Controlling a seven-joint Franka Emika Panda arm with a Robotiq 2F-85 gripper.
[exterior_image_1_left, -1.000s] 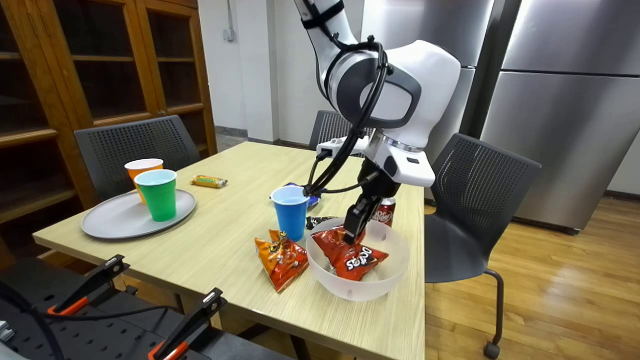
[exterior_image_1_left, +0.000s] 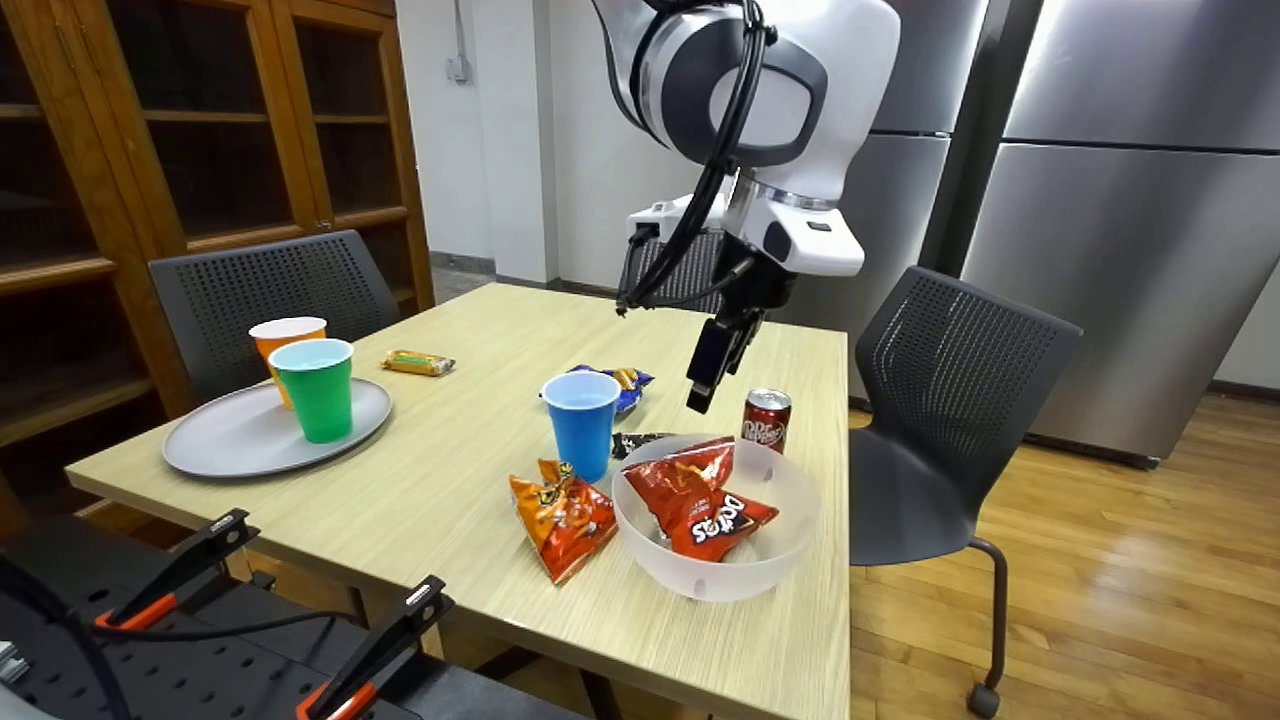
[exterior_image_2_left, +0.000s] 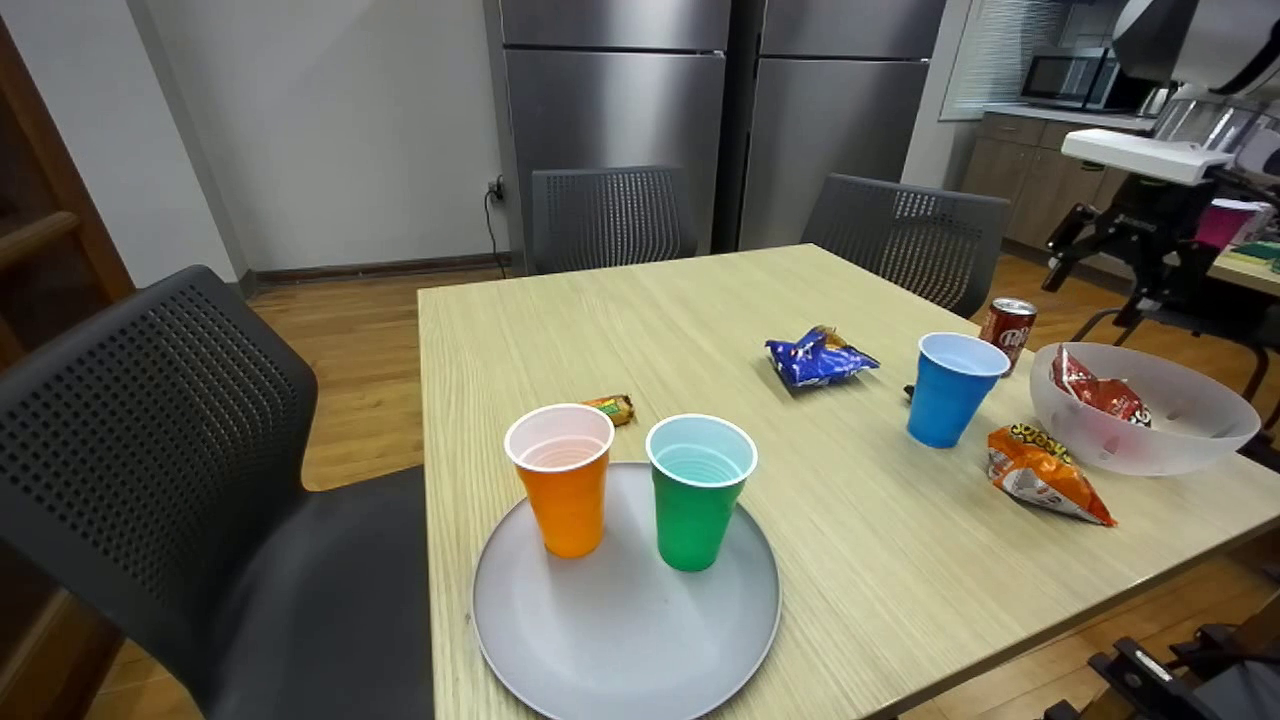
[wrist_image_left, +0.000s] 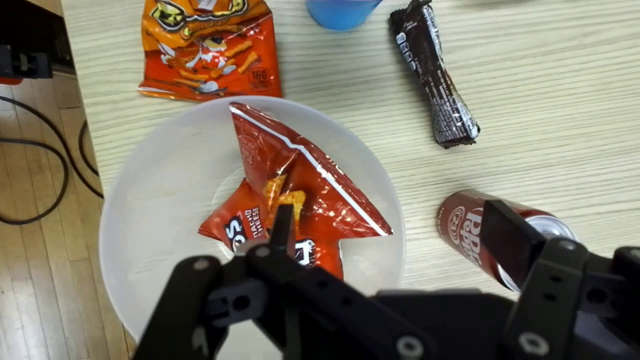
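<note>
A red Doritos bag (exterior_image_1_left: 708, 518) lies folded inside the frosted bowl (exterior_image_1_left: 672, 570) near the table's front right corner. Above the bowl hangs my gripper (exterior_image_2_left: 1094, 300), its fingers spread wide and nothing held. In the wrist view, one of its fingers (wrist_image_left: 280, 227) overlaps the bag in the image, while the other overlaps the Dr Pepper can (wrist_image_left: 465, 225). The can stands upright just beyond the bowl. An orange Cheetos bag (exterior_image_1_left: 566, 528) rests on the table against or very close to the bowl's left side.
Around the bowl are a blue cup (exterior_image_1_left: 583, 432), a dark-wrapped bar (wrist_image_left: 433, 78) and a blue snack bag (exterior_image_2_left: 821, 359). Farther left, a grey plate (exterior_image_2_left: 624, 654) carries orange (exterior_image_2_left: 559, 486) and green (exterior_image_2_left: 699, 498) cups. The far middle of the table is bare.
My gripper has risen from inside the bowl, away from the Doritos bag, to above it. The bag stays in the bowl, and more of the can now shows.
</note>
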